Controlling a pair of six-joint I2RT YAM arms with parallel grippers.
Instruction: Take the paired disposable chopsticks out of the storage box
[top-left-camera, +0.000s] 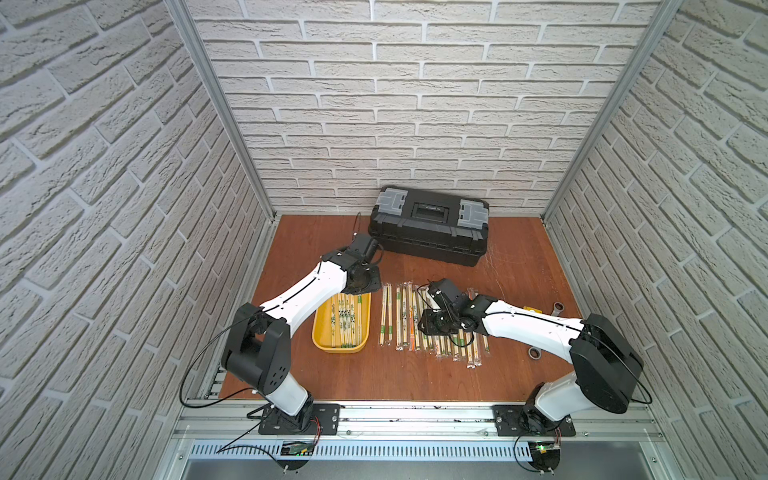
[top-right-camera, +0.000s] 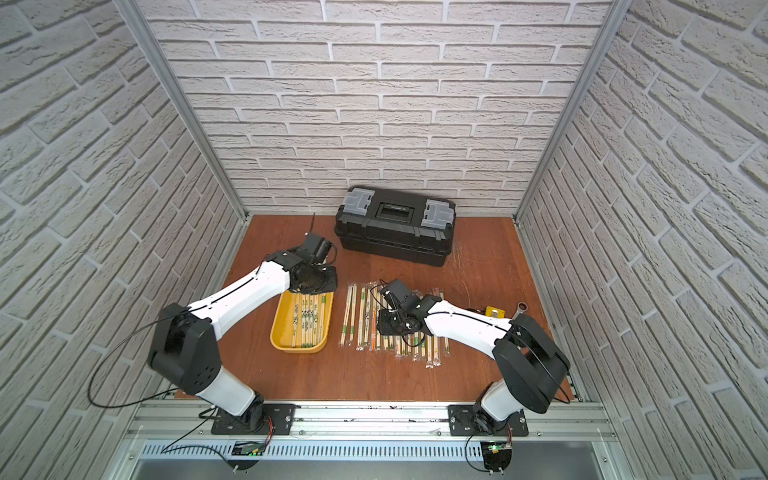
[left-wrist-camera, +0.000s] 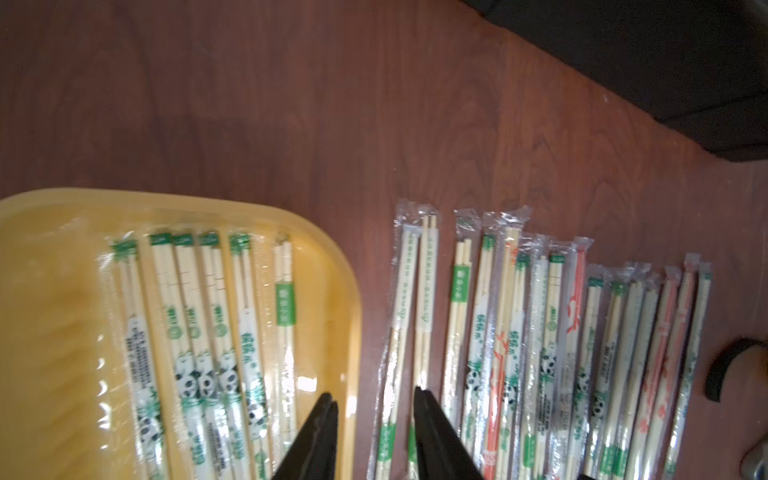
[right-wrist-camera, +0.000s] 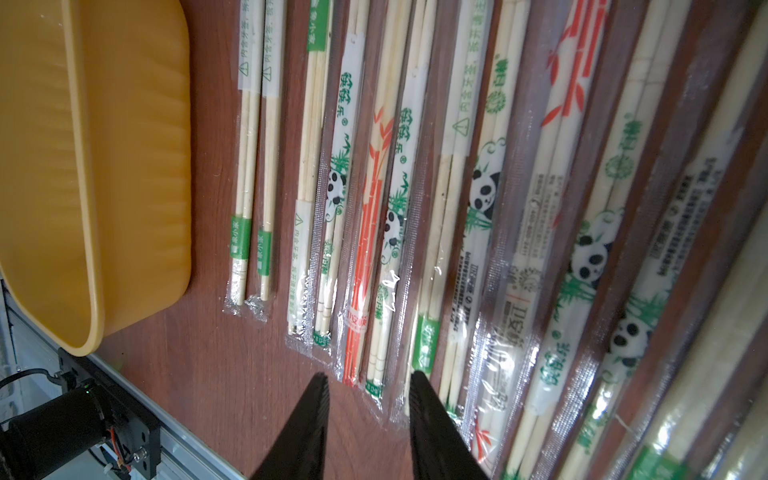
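The yellow storage box (left-wrist-camera: 48, 304) holds several wrapped chopstick pairs (left-wrist-camera: 248, 352), laid side by side. My left gripper hovers over the box's right edge and the gap beside it, open and empty. Many more wrapped pairs (right-wrist-camera: 368, 240) lie in a row on the table right of the box, some printed with pandas, some red or green. My right gripper hangs low over the near ends of that row, fingers apart, nothing visible between them.
A black toolbox (top-left-camera: 428, 240) stands behind the row. A yellow object and round rings lie at the table's right. Bare table (top-left-camera: 304, 240) shows at back left and along the front.
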